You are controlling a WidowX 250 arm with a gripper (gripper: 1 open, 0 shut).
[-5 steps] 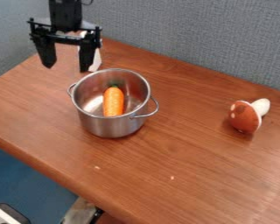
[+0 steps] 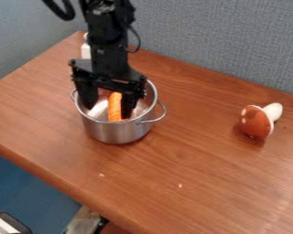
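Note:
My black gripper [image 2: 107, 97] is lowered into the steel pot [image 2: 118, 132] left of centre, its open fingers around an orange carrot-like object [image 2: 114, 108]. Whether the fingers touch it is unclear. The gripper hides much of the pot's back and interior.
A red mushroom with a white stem [image 2: 255, 122] lies on the wooden table [image 2: 204, 174] at the right. A white object [image 2: 85, 51] at the back is mostly hidden by my arm. The front of the table is clear, with an edge at lower left.
My gripper has moved down and forward from above the back of the table into the pot, over the orange object.

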